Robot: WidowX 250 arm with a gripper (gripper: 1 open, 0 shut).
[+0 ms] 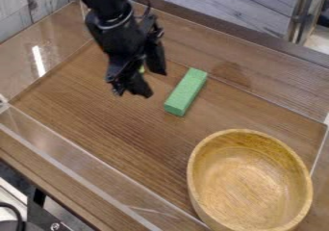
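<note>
My black gripper [130,84] hangs over the upper left-middle of the wooden table, open, its fingers angled down. Behind it a small bit of something yellow-green shows, mostly hidden by the gripper. Right of the gripper, apart from it in the view, a light green rectangular block [187,92] lies on the table.
A large yellow bowl [249,182] sits at the front right. The middle and left of the table [90,134] are bare. The raised edge of the table runs along the back right, with a white ledge above it.
</note>
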